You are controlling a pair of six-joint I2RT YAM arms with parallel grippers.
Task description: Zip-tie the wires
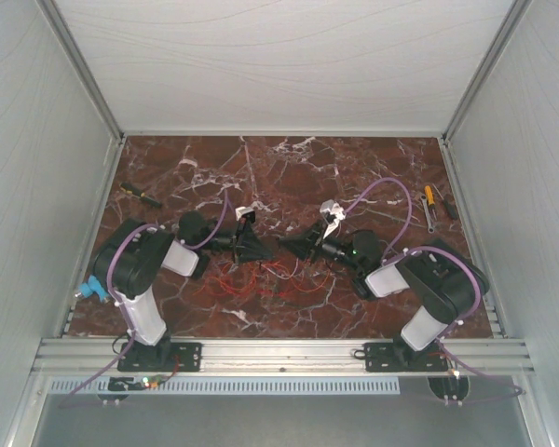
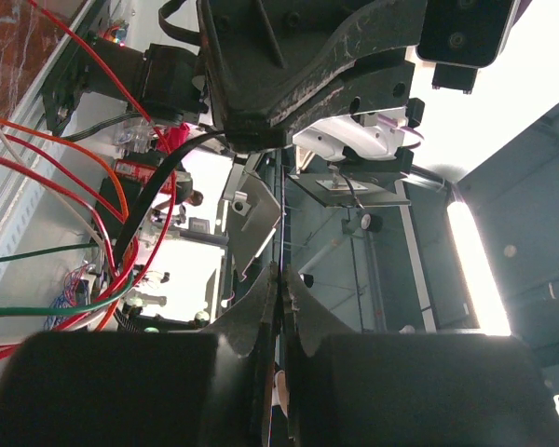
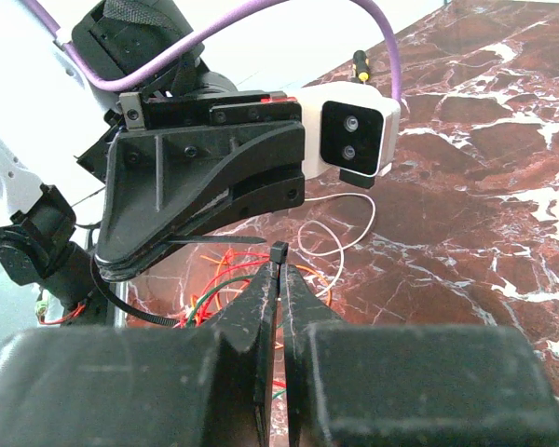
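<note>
Near the middle of the table my left gripper (image 1: 268, 253) and right gripper (image 1: 284, 243) face each other, both shut. A black zip tie (image 2: 147, 197) curves from the right gripper's tip down to the wires (image 2: 116, 265) in the left wrist view. In the right wrist view, a small black block, apparently its head (image 3: 279, 251), shows at my right fingertips. From the left gripper's end, its strap (image 3: 135, 310) bends down to the wires (image 3: 225, 279), and a straight piece (image 3: 224, 239) sticks out. Whether the strap passes through the head cannot be told.
Red, orange, green and white wires spread over the marble table below the grippers. A screwdriver (image 1: 142, 194) lies at the left, a blue item (image 1: 93, 288) at the left edge. A yellow-handled tool (image 1: 429, 195) and a wrench (image 1: 427, 214) lie right. The back is clear.
</note>
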